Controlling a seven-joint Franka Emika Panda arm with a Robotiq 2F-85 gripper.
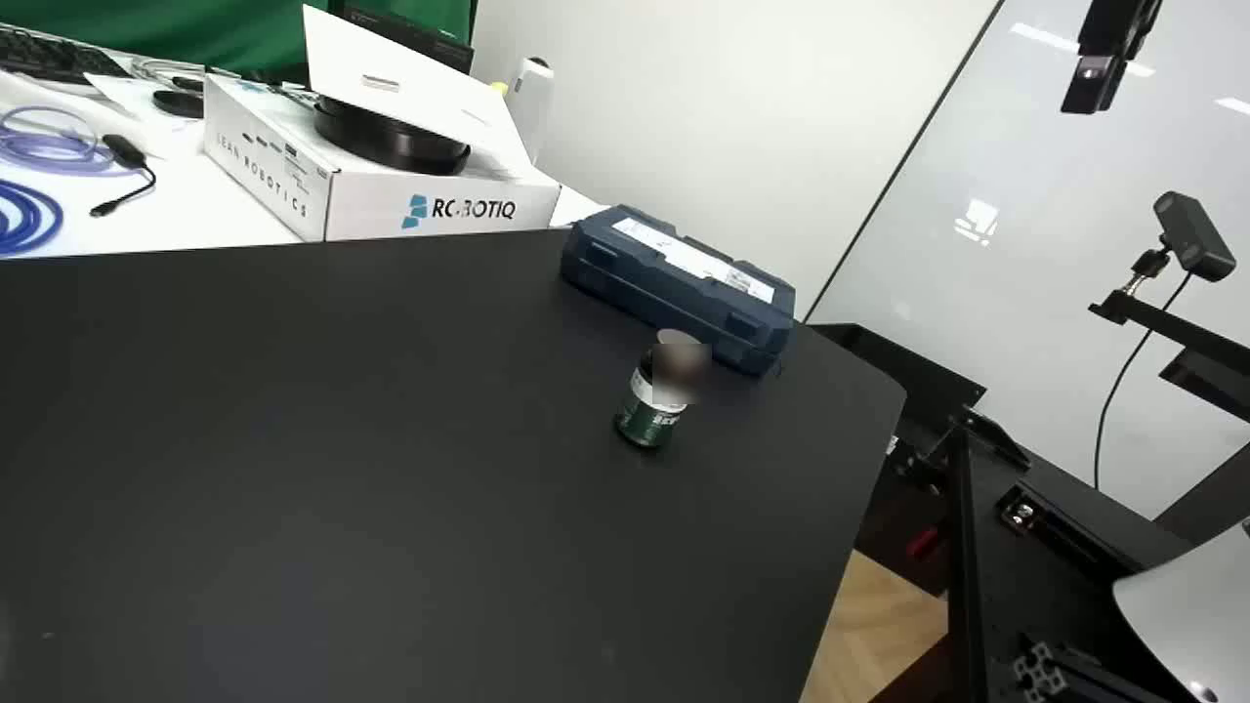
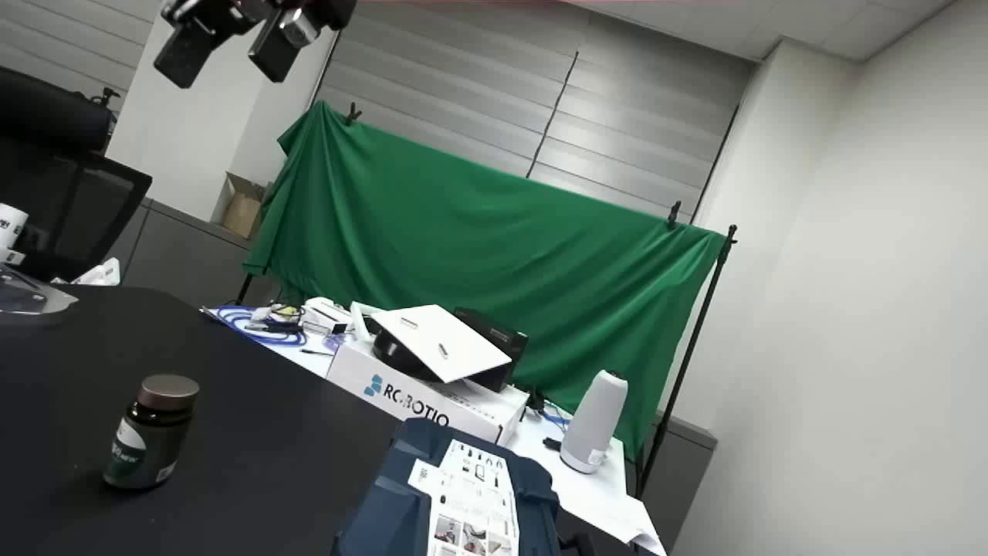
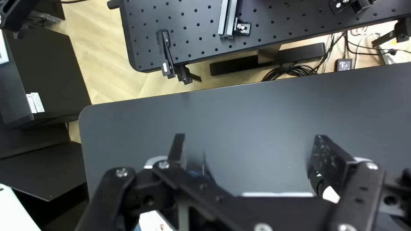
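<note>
A dark green pill bottle with a brown lid stands upright on the black table; a blurred patch covers part of this bottle in exterior view 1. High above the tabletop, my gripper hangs with its two fingers apart. In the wrist view the gripper is spread wide, with only bare table showing between its fingertips. A dark, white-marked object is partly hidden behind the right finger; I cannot tell whether it is the bottle.
A dark blue case with white paper on its lid lies just behind the bottle. Beyond the table stand a white Robotiq box and blue cables. Most of the black table is clear. A perforated black platform lies across a gap.
</note>
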